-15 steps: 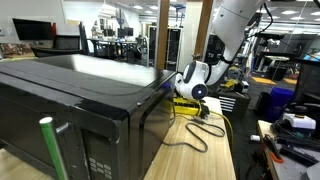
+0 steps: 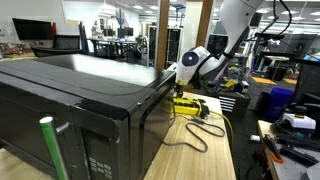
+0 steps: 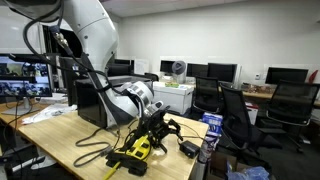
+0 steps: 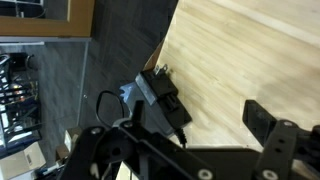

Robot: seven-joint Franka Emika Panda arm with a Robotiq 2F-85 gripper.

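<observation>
My gripper is open, its two dark fingers wide apart with no object held between them. Beyond the left finger (image 4: 130,128), a black power adapter (image 4: 160,103) with metal prongs lies near the edge of the wooden table (image 4: 235,65). A dark adapter-like block (image 3: 208,145) also shows near the table's far edge in exterior view 2. There, the gripper (image 3: 158,130) is low over the table, its fingertips hard to make out. A yellow object (image 3: 136,148) with black parts lies beside it.
A large black box-shaped appliance (image 2: 100,110) fills much of the table in exterior view 1. Grey cable (image 2: 192,138) loops across the wood. Office chairs (image 3: 245,115) stand beyond the table. Bare wood shows at the near side.
In exterior view 1, the arm's white wrist section has risen and shifted, and the arm now reaches out more extended. The appliance and cable look unmoved.
</observation>
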